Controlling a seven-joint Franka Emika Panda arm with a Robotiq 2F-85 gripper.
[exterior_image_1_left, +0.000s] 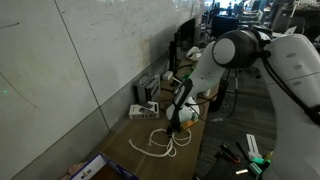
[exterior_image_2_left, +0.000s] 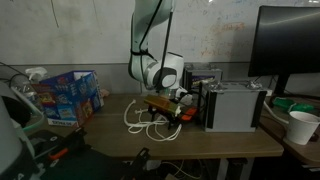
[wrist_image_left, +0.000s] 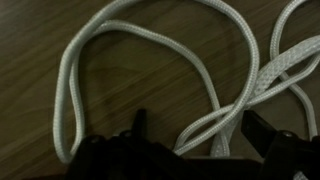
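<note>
A white rope lies in loose loops on the brown table; in the wrist view several strands cross at the right of centre. My gripper is open low over it, its dark fingers apart at the bottom of that view. Strands of the rope run through the gap between the fingers, and whether they touch is unclear. In exterior view 1 the rope spreads to the left of the gripper. From the second exterior side, the rope shows under and beside the arm.
A blue box stands on the table's left side in exterior view 2. To the right are a grey boxy device, a monitor and a white cup. Bare tabletop shows along the front.
</note>
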